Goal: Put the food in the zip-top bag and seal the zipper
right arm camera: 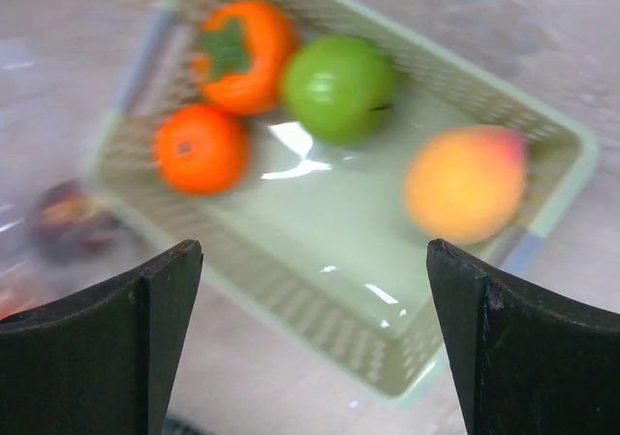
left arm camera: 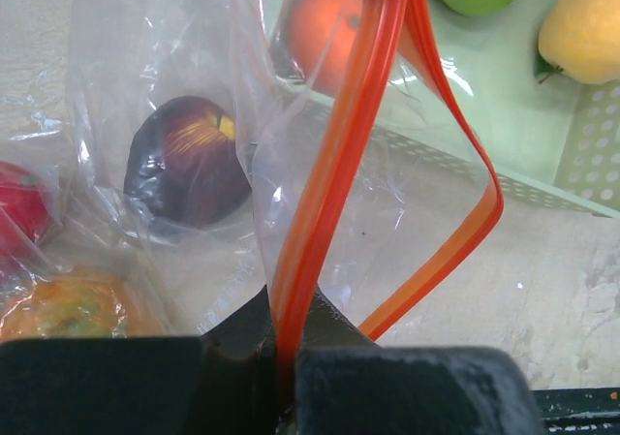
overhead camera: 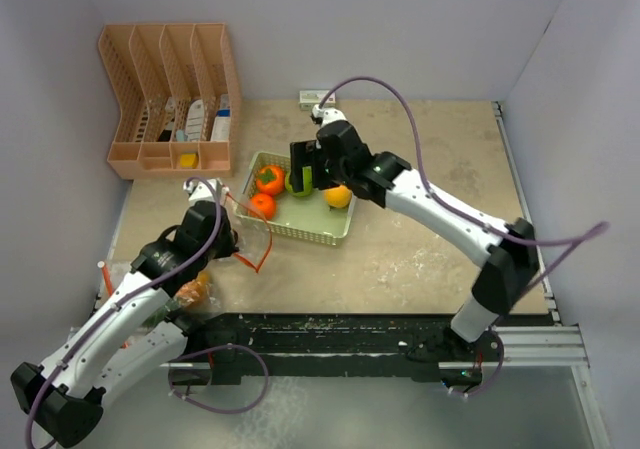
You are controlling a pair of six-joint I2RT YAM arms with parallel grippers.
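A clear zip bag with an orange zipper strip (left arm camera: 334, 173) hangs with its mouth spread. My left gripper is shut on one side of that strip. Inside the clear plastic lies a dark plum-like fruit (left arm camera: 186, 164). Over the basket, my right gripper stands open with nothing between its fingers. The pale green basket (right arm camera: 300, 299) holds a persimmon (right arm camera: 254, 57), an orange-red fruit (right arm camera: 201, 148), a green apple (right arm camera: 339, 88) and a yellow-orange fruit (right arm camera: 467, 183). In the top view my right gripper hides part of the basket's middle.
Another filled bag, with an orange-yellow item (left arm camera: 82, 304) and a red item (left arm camera: 17, 207), lies at the front left. A pink organizer (overhead camera: 170, 159) stands at the back left, and a small box (overhead camera: 317, 99) at the back. Table to the right is bare.
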